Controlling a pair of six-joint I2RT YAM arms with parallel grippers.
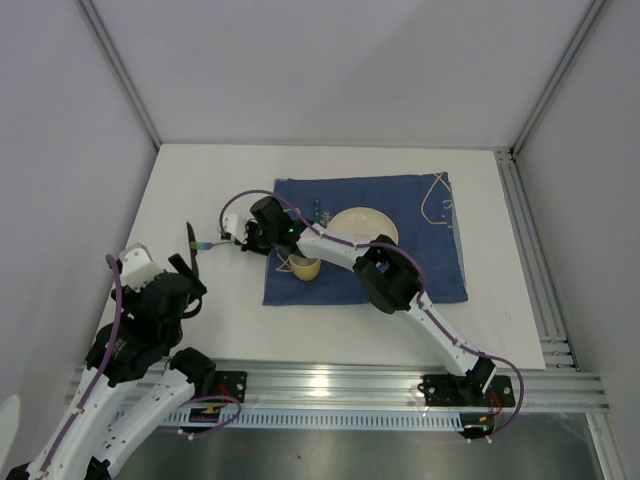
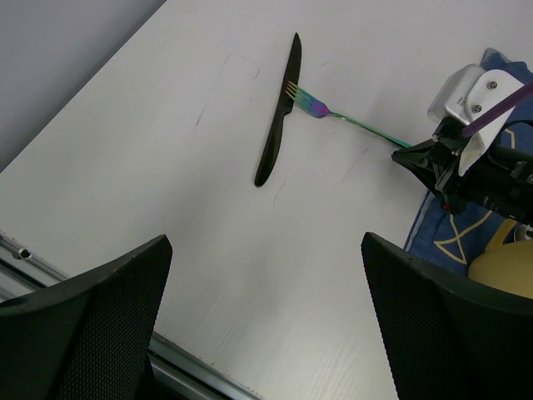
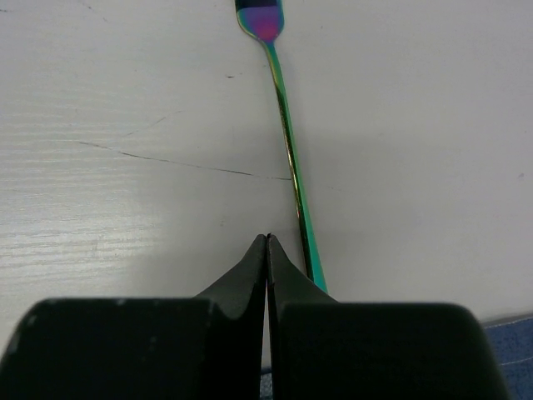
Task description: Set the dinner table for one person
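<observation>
A shiny rainbow-coloured fork [image 2: 372,129] lies on the white table, its tines resting over the black knife [image 2: 274,140]. In the right wrist view my right gripper is shut with nothing between its fingertips. The fork's handle [image 3: 297,187] runs just to the right of those tips, outside them, and its end is hidden behind the right finger. Two wide-spread fingers of my left gripper frame empty table in the left wrist view. From above, the left gripper [image 1: 188,275] stands at the table's left, near the knife.
A blue cloth [image 1: 440,270] covers the table's middle, bearing a cream plate [image 1: 365,222] and a yellow cup [image 1: 305,270]. My right arm reaches over the cloth and partly over the plate. Bare table [image 1: 240,165] lies beyond the fork.
</observation>
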